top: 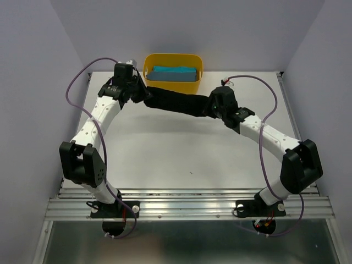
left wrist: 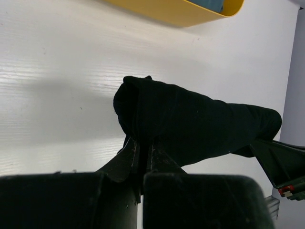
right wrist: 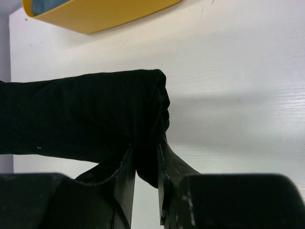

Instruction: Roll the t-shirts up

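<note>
A black rolled t-shirt (top: 177,102) is held up in the air between both arms, just on the near side of the yellow bin (top: 170,86). My left gripper (top: 148,95) is shut on its left end; in the left wrist view the black cloth (left wrist: 190,119) runs from those fingers off to the right. At the other end, my right gripper (top: 210,110) is shut on the roll, whose bunched end (right wrist: 155,109) shows in the right wrist view. The right end sits slightly nearer the front than the left.
Inside the bin lie a teal roll (top: 175,69) and a grey-blue roll (top: 171,76), side by side. The white table (top: 165,157) is bare in the middle and front. Walls stand on the left, right and back.
</note>
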